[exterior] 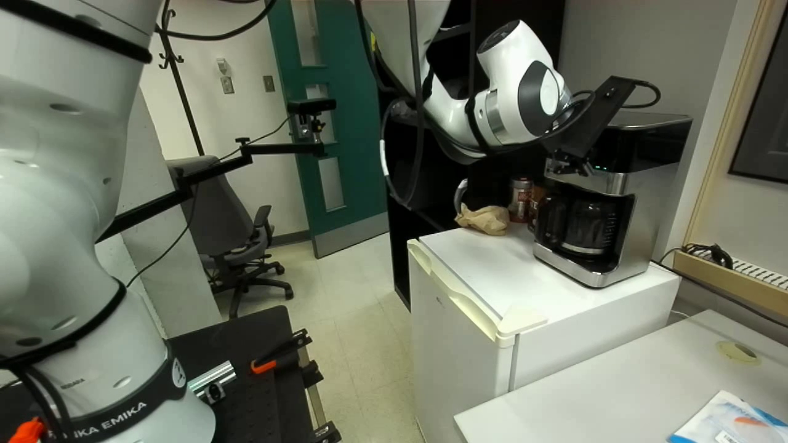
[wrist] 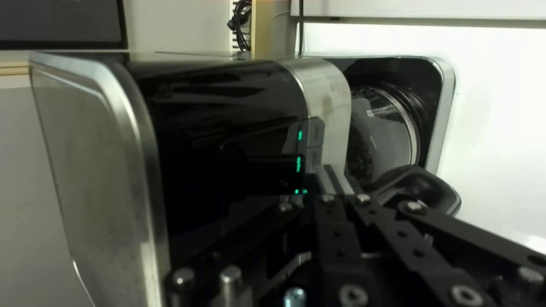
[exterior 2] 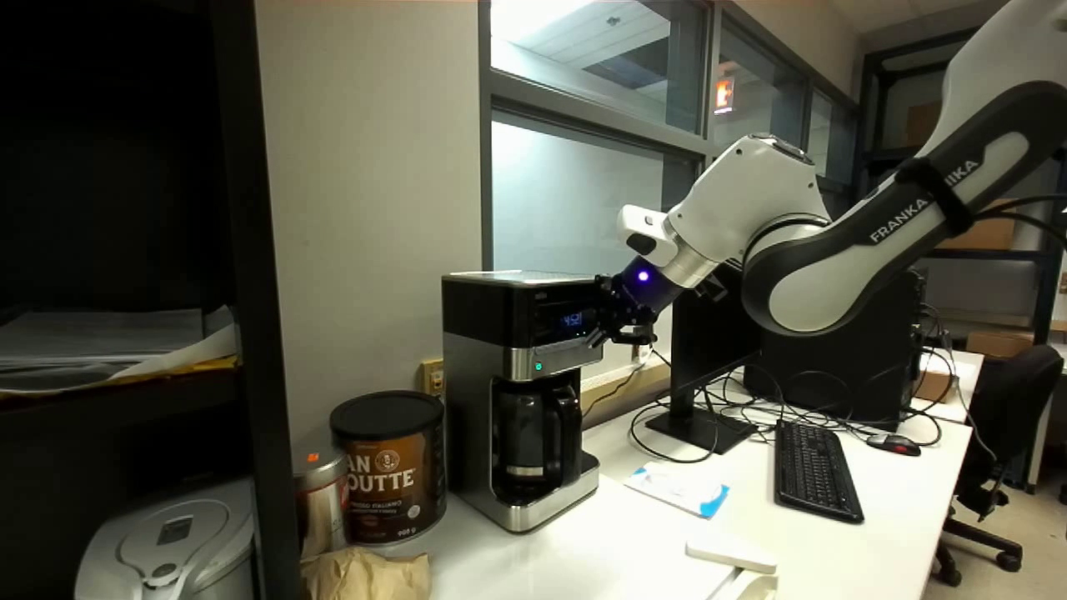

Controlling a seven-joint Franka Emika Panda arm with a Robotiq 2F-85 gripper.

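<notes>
A black and steel coffee maker [exterior 2: 470, 400] stands upright on the white fridge top, its glass carafe [exterior: 587, 229] seated inside. Its front display glows in exterior view 2, and a small green light [exterior 2: 539, 366] is lit on the steel band. My gripper is shut, with nothing showing between its fingers. The tips are right at the control panel, by the grey buttons [wrist: 315, 134] in the wrist view; I cannot tell whether they touch. The arm reaches the machine's front from the open side, above the carafe handle [wrist: 419, 189].
Beside the machine stand a brown coffee can [exterior 2: 390, 470] and a crumpled paper bag [exterior: 484, 219]. The fridge top [exterior: 487, 269] is bare in front. A monitor [exterior 2: 700, 350] and keyboard [exterior 2: 818, 470] occupy the nearby desk.
</notes>
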